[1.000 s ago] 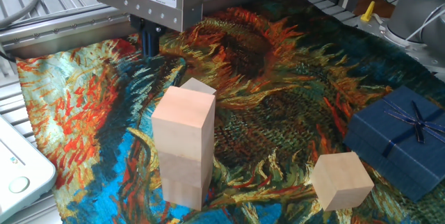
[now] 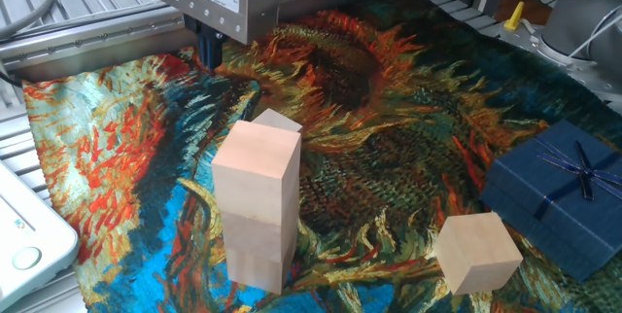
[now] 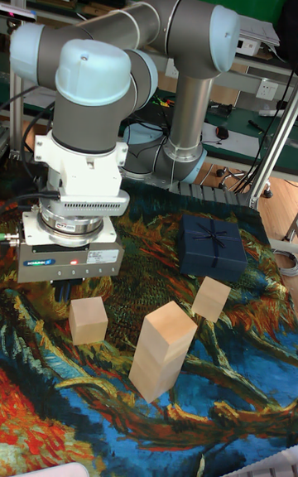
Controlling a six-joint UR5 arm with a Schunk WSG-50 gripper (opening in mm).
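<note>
My gripper (image 2: 210,68) hangs above the cloth at the back left in exterior view 2. Its black fingers (image 3: 65,291) appear close together, with nothing seen between them. A tall tower of stacked pale wooden blocks (image 2: 255,206) stands upright, apart from the gripper. One loose wooden block (image 3: 88,321) sits near the gripper in exterior view 3; the tower mostly hides it in the other view. Another wooden block (image 2: 478,253) rests by itself on the far side of the tower from the gripper, near the blue box.
A dark blue gift box (image 2: 564,191) with a ribbon lies at the right. The patterned cloth (image 2: 389,148) covers the table, its middle bare beyond the tower. A white device (image 2: 29,230) sits at the left edge, and a metal rail (image 2: 97,41) runs along the back.
The gripper has shifted slightly upward in exterior view 2. The tower, loose blocks and box have not moved.
</note>
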